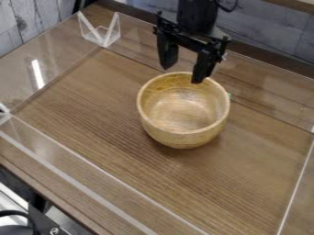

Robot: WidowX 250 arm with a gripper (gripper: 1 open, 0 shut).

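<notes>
A wide tan bowl (183, 115) stands on the wooden table, right of centre, with nothing visible inside it. Just above its back rim hangs my black gripper (186, 57), pointing down. Whether its fingers are open or shut is hard to make out against the dark body, and I see no object clearly held.
The wooden tabletop (86, 138) is clear to the left, right and front of the bowl. At the back left is a clear, V-shaped plastic stand (101, 29). A wall (37, 27) borders the left, and dark cables lie at the lower left corner.
</notes>
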